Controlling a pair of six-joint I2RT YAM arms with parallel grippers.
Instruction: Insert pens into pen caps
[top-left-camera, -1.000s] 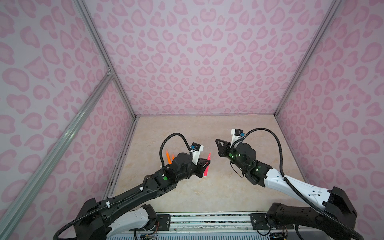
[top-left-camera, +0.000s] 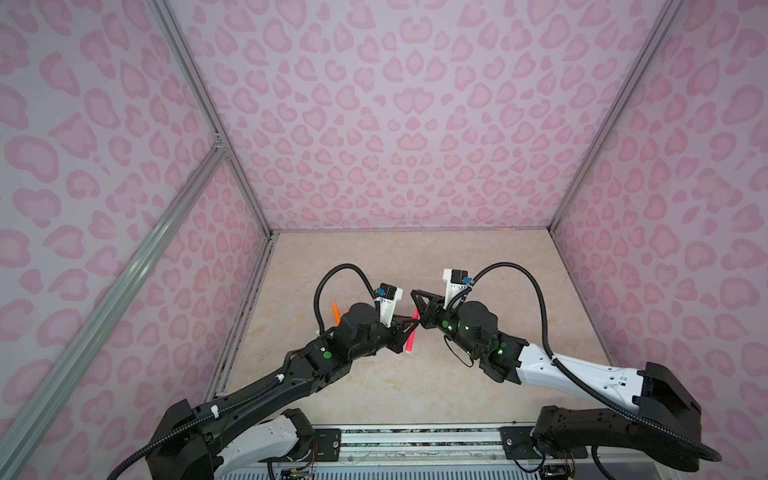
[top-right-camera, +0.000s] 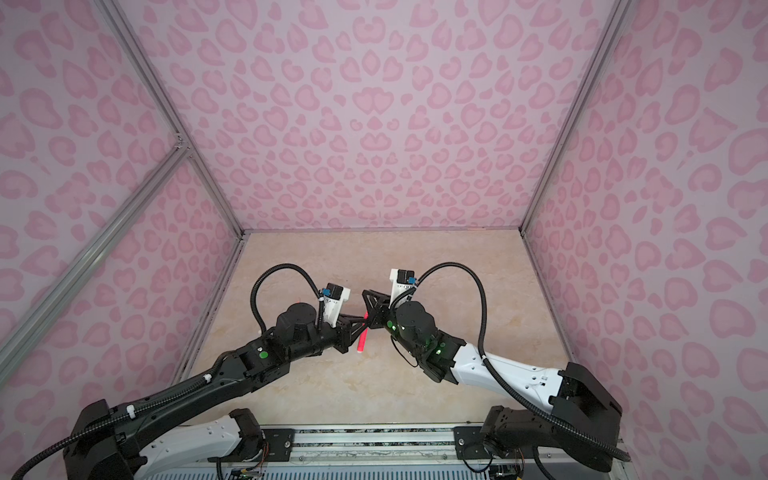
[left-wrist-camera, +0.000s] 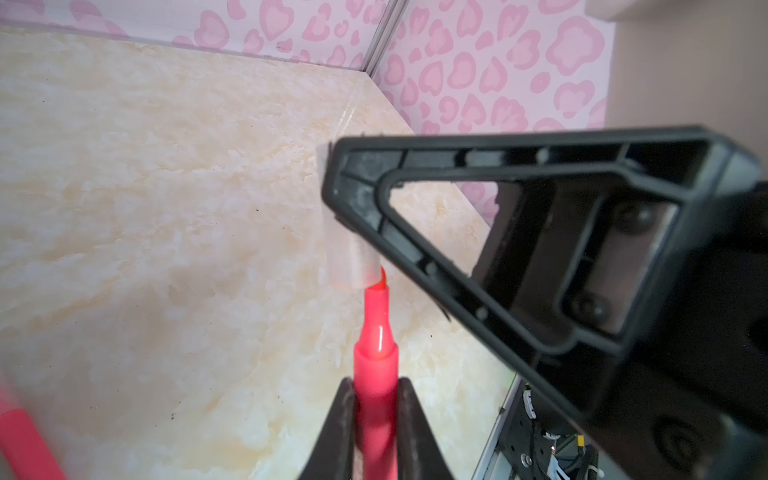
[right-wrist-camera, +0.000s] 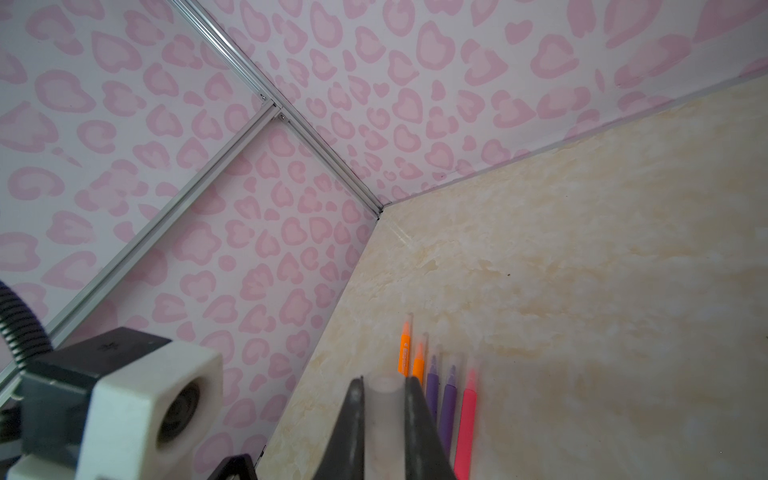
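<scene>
A pink pen (left-wrist-camera: 376, 376), tip upward, is held with my left gripper shut on its body. Directly above hangs a translucent cap (left-wrist-camera: 345, 240), its mouth facing down. My right gripper is shut on that cap, which shows pale between its fingers in the right wrist view. The pen's tip meets the lower right edge of the cap's mouth in the left wrist view; whether it is inside, I cannot tell. From the top left view, the pen (top-left-camera: 409, 342) stands between both grippers, partly hidden by the left fingers.
Several other pens lie on the table at the left: orange ones (right-wrist-camera: 405, 345), purple ones (right-wrist-camera: 448, 404) and a pink one (right-wrist-camera: 465, 424). The cream table (right-wrist-camera: 608, 264) is clear behind and to the right. Both arms are very close together at the centre.
My right gripper has come leftward and toward the front, closing the gap to the pen. The left arm has shifted only slightly left and keeps its hold on the pen.
</scene>
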